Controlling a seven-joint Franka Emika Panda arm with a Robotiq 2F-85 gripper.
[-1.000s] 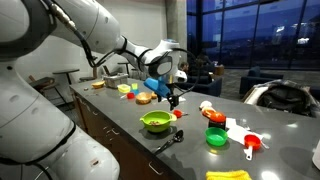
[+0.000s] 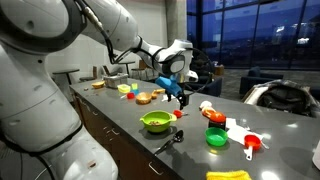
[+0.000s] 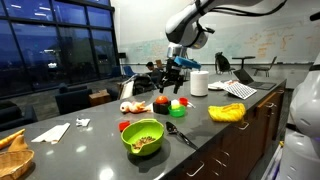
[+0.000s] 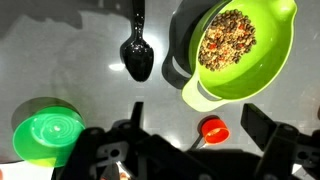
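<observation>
My gripper [image 2: 182, 98] hangs above the counter, open, with nothing between its fingers. In the wrist view the gripper has its two dark fingers spread wide apart. Ahead of them, toward the upper right, lies a light green bowl [image 4: 252, 62] holding a mix of brown grains with red bits. A black spoon [image 4: 137, 55] rests on the counter to its left. A green cup [image 4: 50, 134] appears at lower left, and a small red cup [image 4: 213, 129] sits just below the bowl. Exterior view 2 also has the green bowl [image 3: 144, 136] near the front of the counter.
A yellow cloth [image 2: 228, 175] lies at the counter's near end. Beyond the green cup [image 2: 216, 137] is a red cup with a handle [image 2: 251, 145]. Behind stands a dark container with red and orange contents [image 2: 212, 116]. Drawers run below the front edge.
The gripper has shifted slightly to the right in exterior view 1. Bowl, spoon, cups and cloth lie where they were.
</observation>
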